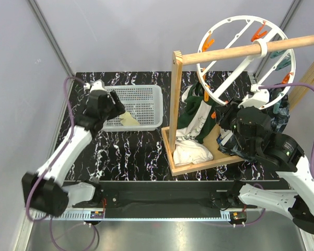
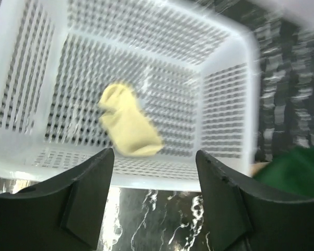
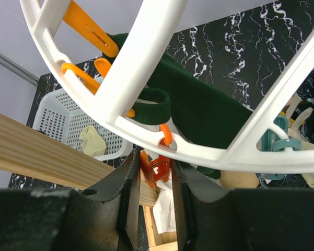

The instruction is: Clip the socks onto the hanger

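Observation:
A pale yellow sock [image 1: 127, 119] lies in the white basket [image 1: 160, 110]. My left gripper [image 1: 116, 103] is over the basket; its fingers stand wide apart with nothing between them, and the sock [image 2: 128, 123] shows beyond them in the left wrist view. The round white hanger [image 1: 235, 83] hangs from a wooden bar. A large dark green and white cloth [image 3: 198, 104] dangles at its rim, by an orange clip [image 3: 94, 31]. My right gripper is shut on another orange clip [image 3: 155, 168] at the rim. Whether this clip holds cloth is hard to tell.
A wooden post [image 1: 175, 99] and bar [image 1: 224, 55] carry the hanger above a wooden base [image 1: 219, 163]. White cloth [image 1: 190, 152] rests in the base. Free black marble tabletop [image 1: 128, 157] spreads in front of the basket.

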